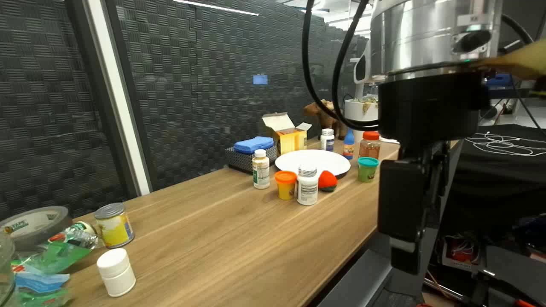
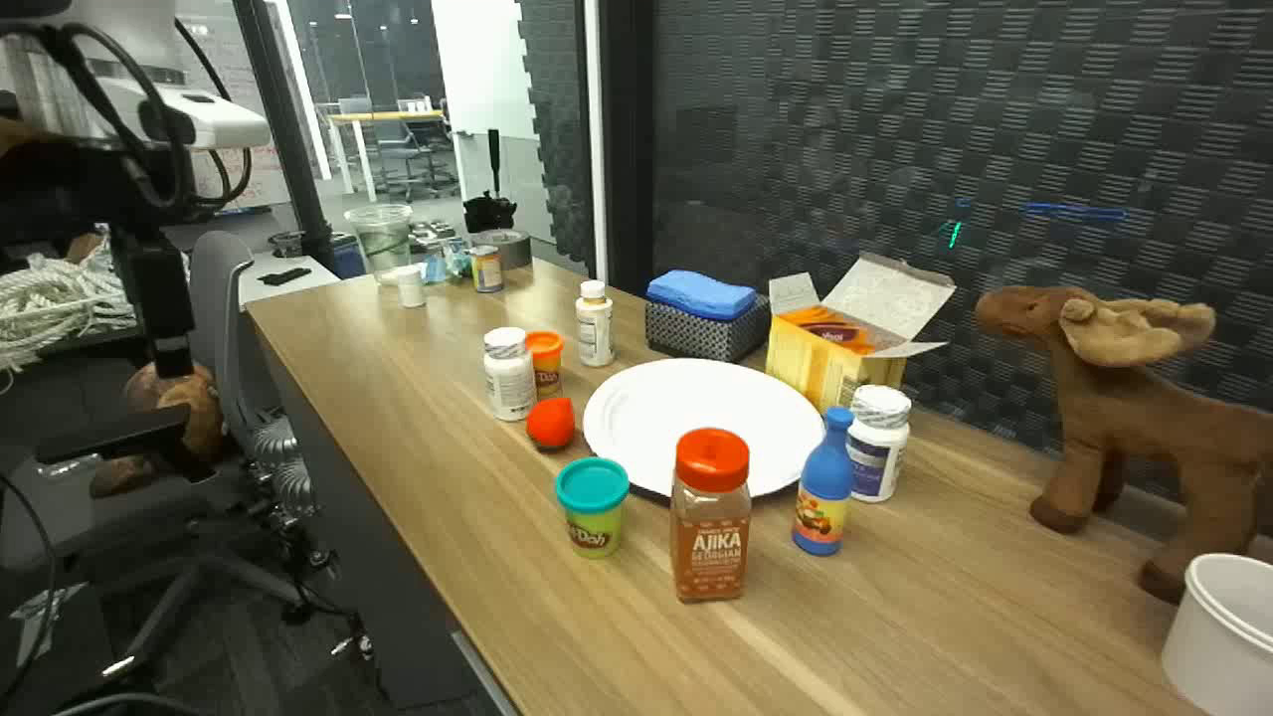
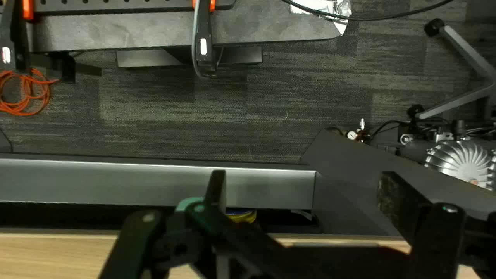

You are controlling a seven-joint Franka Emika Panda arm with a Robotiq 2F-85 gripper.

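Observation:
My gripper stands open in the wrist view, its fingers wide apart with nothing between them. It hangs beyond the table's front edge, over an open drawer and the floor. On the wooden table a white plate lies at the middle. Around it are a red-lidded spice jar, a teal-lidded Play-Doh tub, a blue bottle, a red-and-dark round object, an orange Play-Doh tub and white pill bottles. No object touches the gripper.
An open yellow box, a dark basket with a blue cloth and a plush moose line the wall side. At the far end are a can, a white bottle and tape. The table between is clear.

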